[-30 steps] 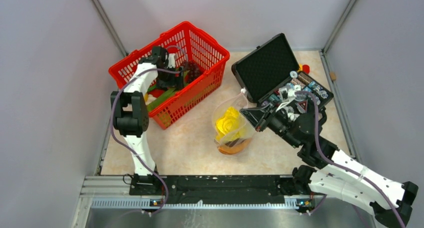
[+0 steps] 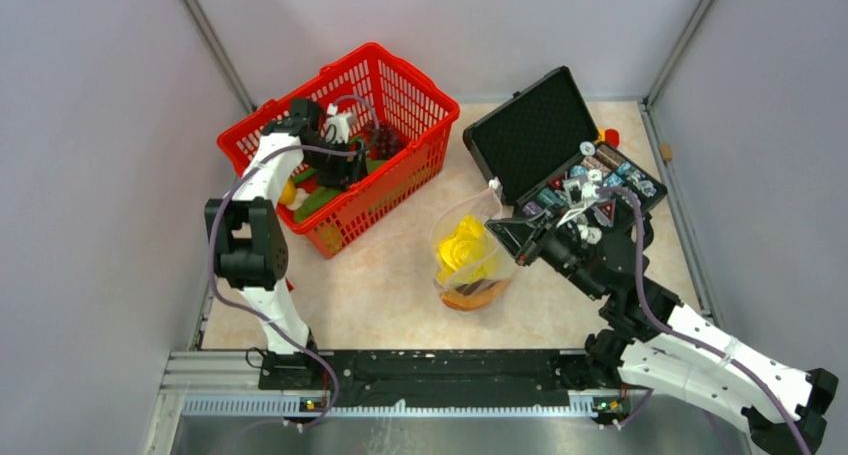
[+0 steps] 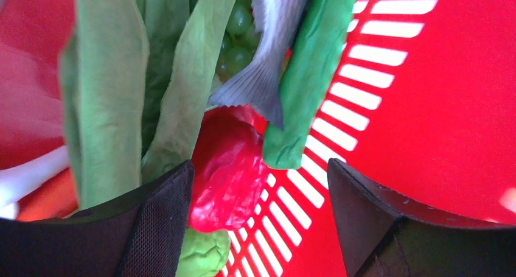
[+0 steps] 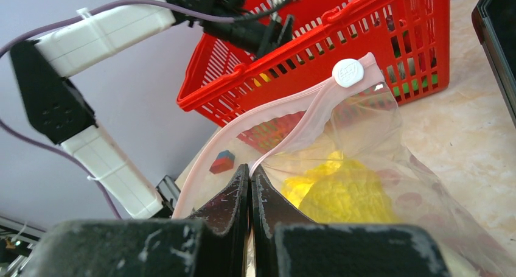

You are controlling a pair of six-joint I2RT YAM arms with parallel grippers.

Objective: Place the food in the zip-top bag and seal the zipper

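Note:
The clear zip top bag stands on the table holding yellow food and a brown piece at its bottom. In the right wrist view, my right gripper is shut on the thin pink zip edge; the bag mouth gapes, with the white slider at its far end. Down inside the red basket, my left gripper is open, its fingers well apart. A shiny red pepper-like piece shows beyond the left fingertip, near a green stick-shaped piece and a fish tail.
More food fills the red basket, including long green leaves and dark grapes. An open black case of small items sits behind the right arm. Bare table lies between basket and bag.
The left gripper has shifted within the basket, a little leftward and lower in the top view. The bag and right gripper have moved slightly right.

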